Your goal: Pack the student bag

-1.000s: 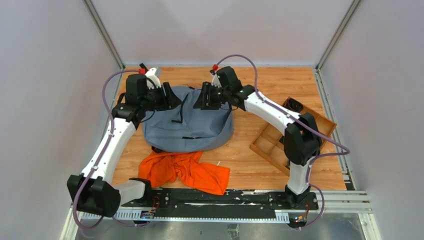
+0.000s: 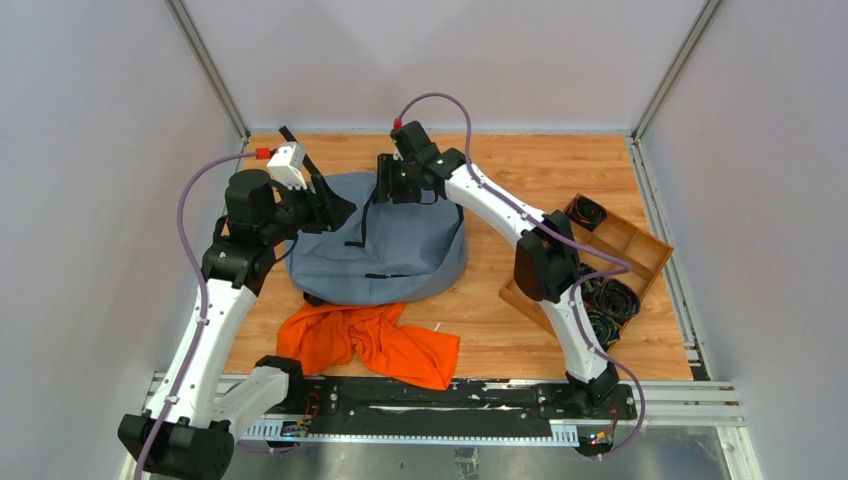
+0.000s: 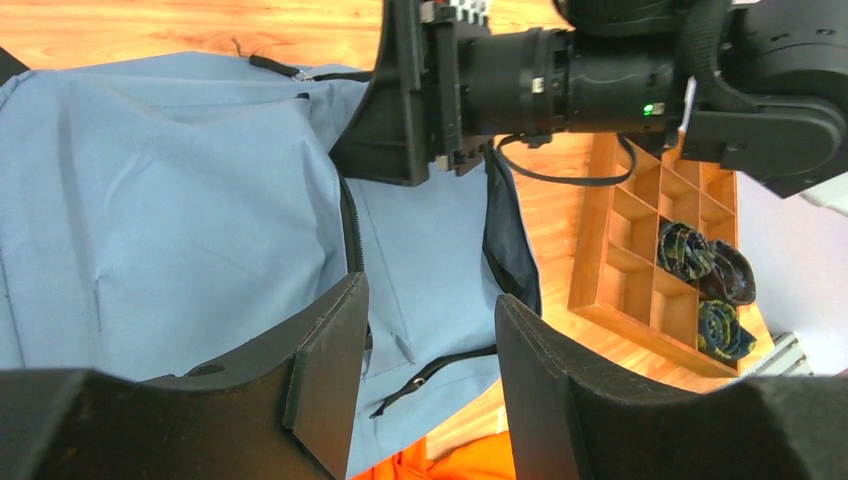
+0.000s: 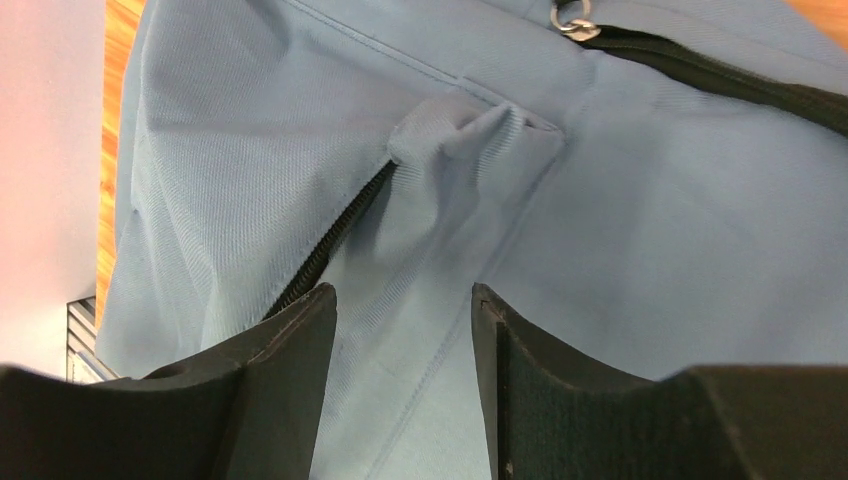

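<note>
The grey-blue bag lies flattened on the wooden table, with dark zippers across it. In the top view my left gripper hangs over the bag's upper left; in its wrist view its open fingers have nothing between them. My right gripper is above the bag's upper part. Its fingers are apart over a folded ridge of fabric beside a zipper, with a metal zipper pull farther back.
An orange cloth lies below the bag. A wooden compartment tray holding several dark coiled bundles stands at the right, partly under my right arm. Bare table shows at the back right.
My right gripper has moved left and toward the back over the bag. My left gripper has shifted slightly, with its arm moving left. The bag looks unchanged.
</note>
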